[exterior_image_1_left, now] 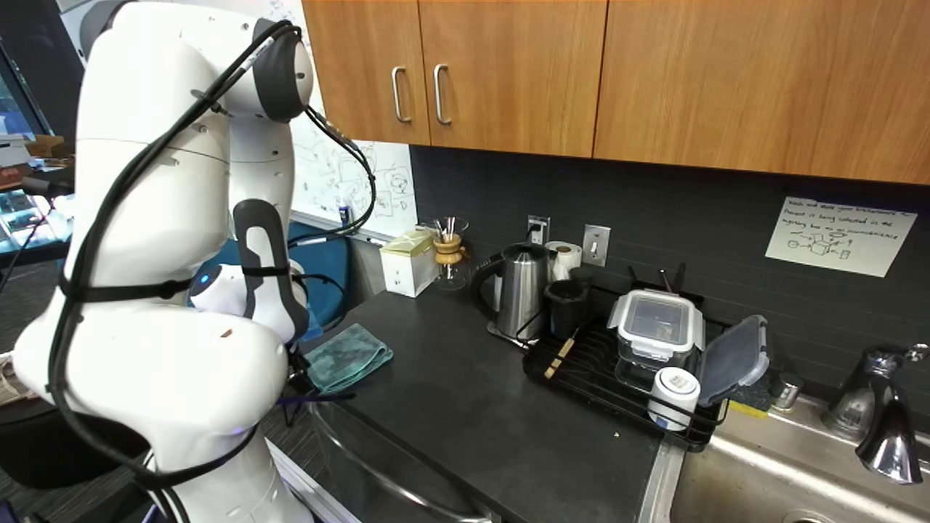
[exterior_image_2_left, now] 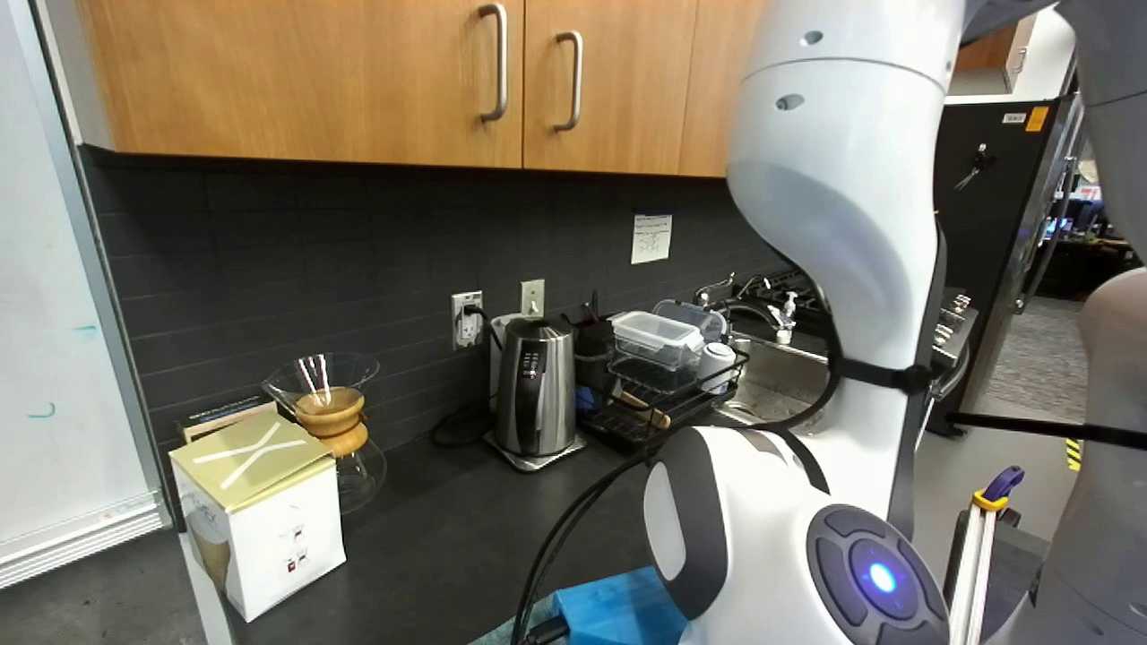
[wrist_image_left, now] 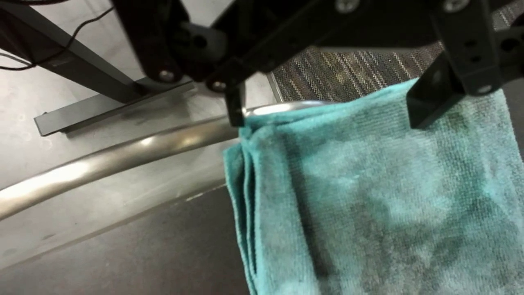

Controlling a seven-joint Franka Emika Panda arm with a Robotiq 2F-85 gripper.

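A folded teal towel (exterior_image_1_left: 346,359) lies on the dark counter at its left front corner. Up close in the wrist view, the towel (wrist_image_left: 383,196) shows stacked folds along its left side. My gripper is open, its fingers wide apart at the towel's upper edge. One finger (wrist_image_left: 236,110) appears by the folded corner; the other finger (wrist_image_left: 432,98) overlaps the opposite side of the cloth. Whether either touches the cloth, I cannot tell. In exterior view 1 the arm mostly hides the gripper.
A curved metal handle (wrist_image_left: 172,142) runs below the counter's front edge, close to the left finger. Farther along stand a kettle (exterior_image_1_left: 523,283), a black dish rack (exterior_image_1_left: 593,370) and a sink (exterior_image_1_left: 750,471). A white box (exterior_image_2_left: 258,527) sits at the back corner. Mid-counter is clear.
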